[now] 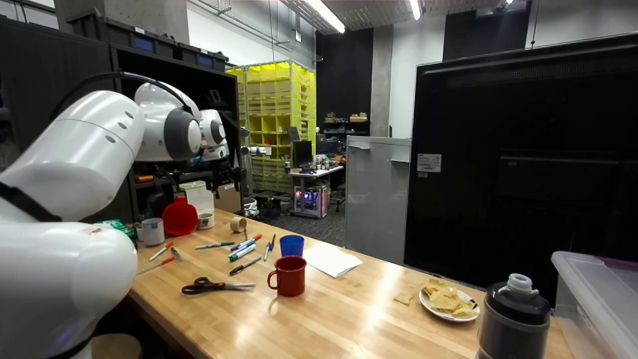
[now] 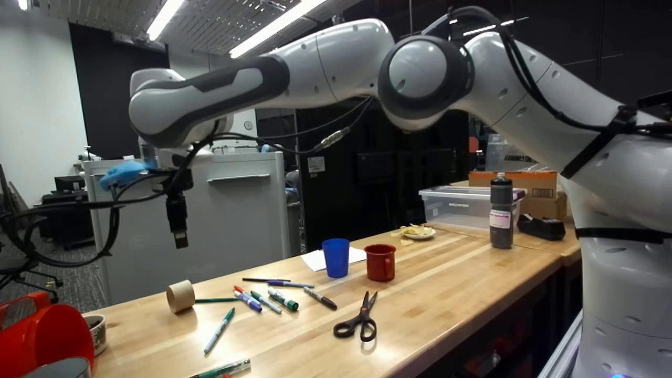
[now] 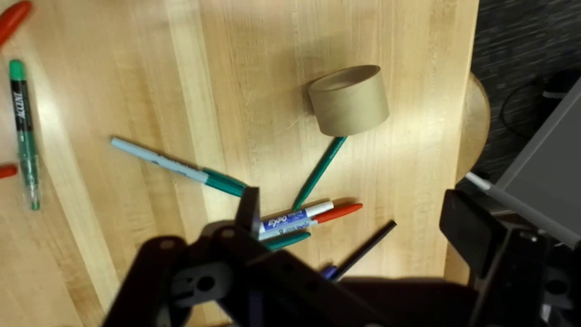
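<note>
My gripper stands open above the far part of the table, with nothing between its fingers. In the wrist view, one black finger [image 3: 471, 233] is at the right, past the table edge. A tan cardboard tape roll [image 3: 354, 106] lies beyond the fingers, touching or overlapping the end of a green pen [image 3: 320, 171]. Several pens and markers lie below the fingers, among them a white-and-blue marker [image 3: 297, 216] and a dark pen [image 3: 365, 250]. A grey-and-green pen [image 3: 158, 159] lies to the left. In exterior view 2, the gripper hangs well above the tabletop.
A blue cup [image 2: 336, 258], red mug [image 2: 380, 262] and black scissors [image 2: 359, 324] occupy the middle of the table. Farther along are a plate of chips [image 1: 448, 302] and a bottle [image 1: 515, 317]. A red container [image 1: 180, 216] and grey mug [image 1: 153, 231] stand near the shelf.
</note>
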